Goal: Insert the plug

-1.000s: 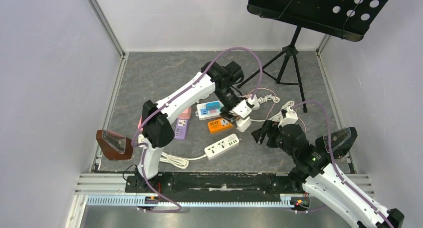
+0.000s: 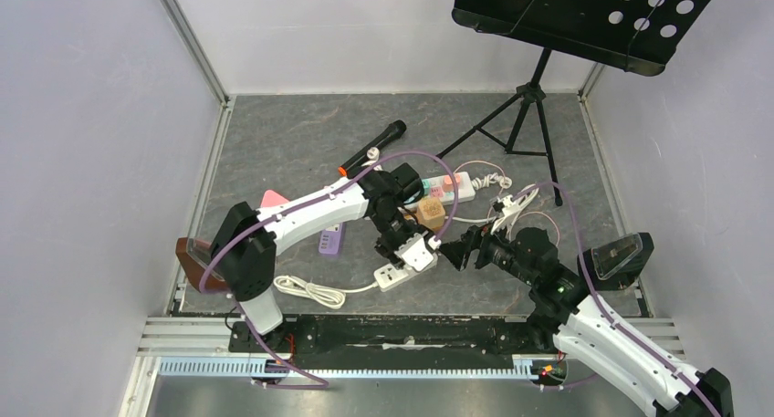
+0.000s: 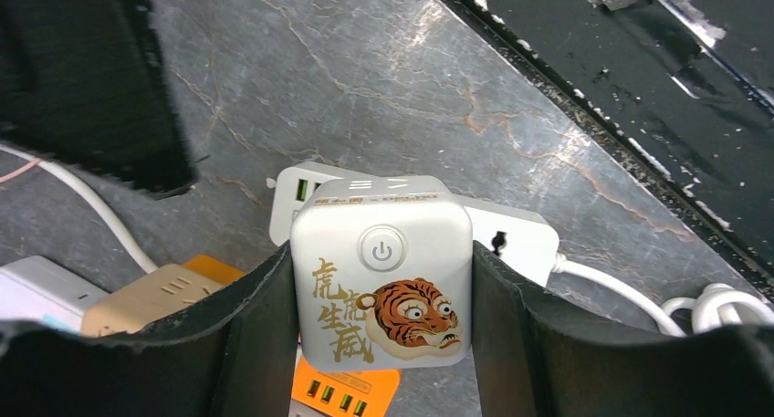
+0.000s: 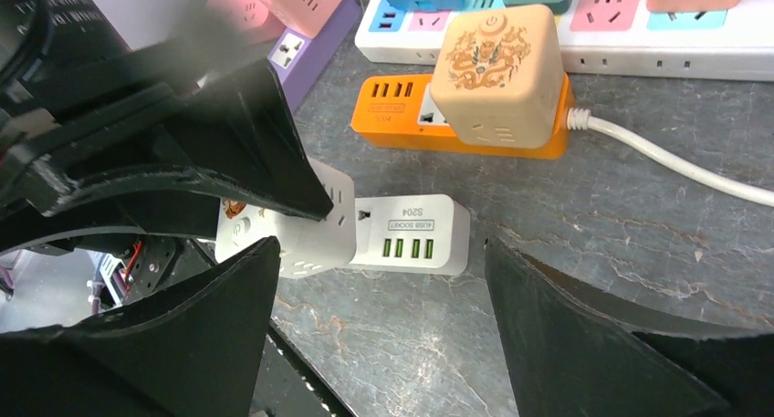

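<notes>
My left gripper is shut on a white cube plug with a tiger print, held over the white power strip near the front edge; in the right wrist view it covers part of that strip (image 4: 411,230). Whether the plug sits in a socket cannot be seen. My right gripper stands open just right of it, nothing between its fingers. An orange strip (image 4: 392,116) carries a beige cube plug (image 4: 497,79) behind.
A multicolour strip (image 4: 685,57) with plugs lies at the back, a purple strip (image 2: 330,242) to the left. A music stand (image 2: 534,98) and a microphone (image 2: 370,148) occupy the back; cables lie around.
My left gripper has moved toward the front-left with the white plug, from right of the orange strip to over the white strip. My right gripper has moved slightly leftward, toward it.
</notes>
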